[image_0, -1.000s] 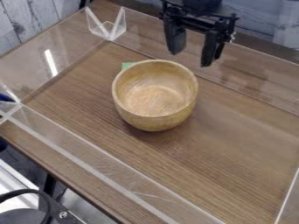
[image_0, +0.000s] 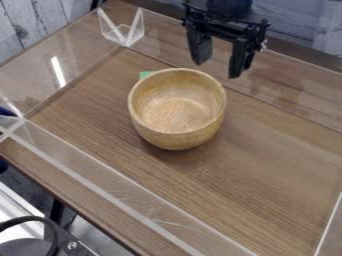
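Observation:
My black gripper (image_0: 221, 55) hangs at the top centre, just above and behind a round wooden bowl (image_0: 178, 125) with nothing inside it. Its two dark fingers point down and stand apart, with table showing between them. A small green object (image_0: 146, 75) lies behind the bowl's left side, partly hidden by it.
The wooden table (image_0: 254, 190) is mostly clear to the right and front. A clear wire-like or plastic shape (image_0: 122, 24) stands at the back left. Dark cables lie at the lower left, beyond the edge.
The gripper has shifted very slightly; the bowl and green object have not moved.

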